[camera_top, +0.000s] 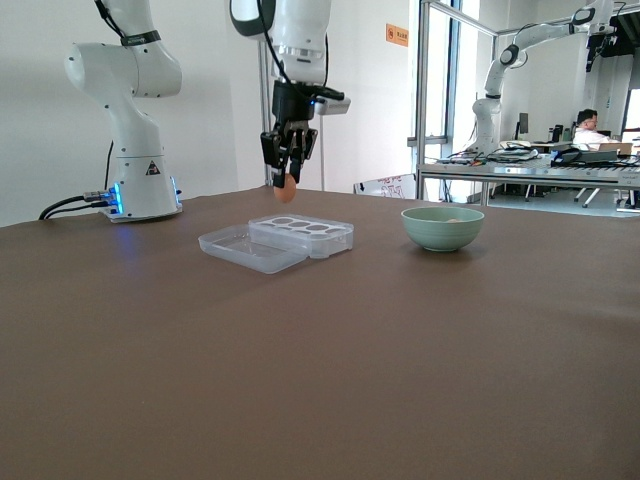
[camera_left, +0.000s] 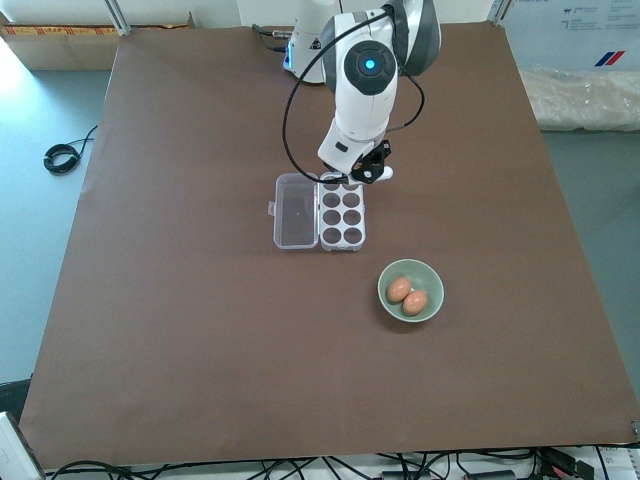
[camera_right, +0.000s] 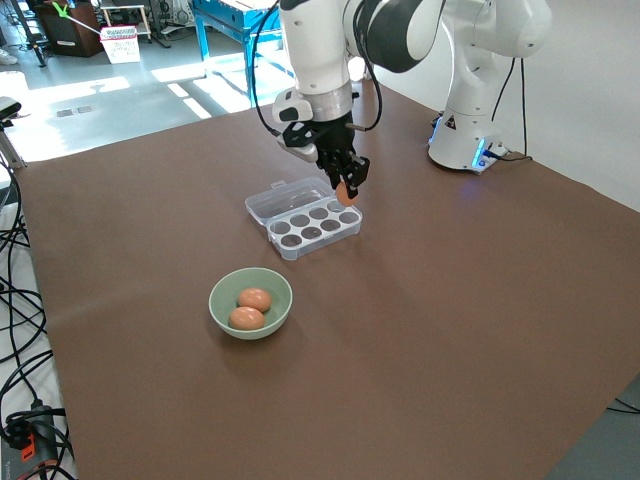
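My gripper (camera_top: 286, 162) is shut on a brown egg (camera_top: 285, 192), held above the back of an open plastic egg tray (camera_right: 311, 227), as the top and right views show. The tray's clear lid (camera_left: 295, 212) lies open beside its white part with round holes. In the left view the gripper is mostly hidden under the wrist. A green bowl (camera_right: 223, 303) in front of the tray holds two eggs (camera_right: 246, 318).
The brown table (camera_left: 200, 350) is clear around the tray and bowl. Cables (camera_left: 290, 470) run beyond the table edge, and the arm's base (camera_top: 148, 190) stands at the back.
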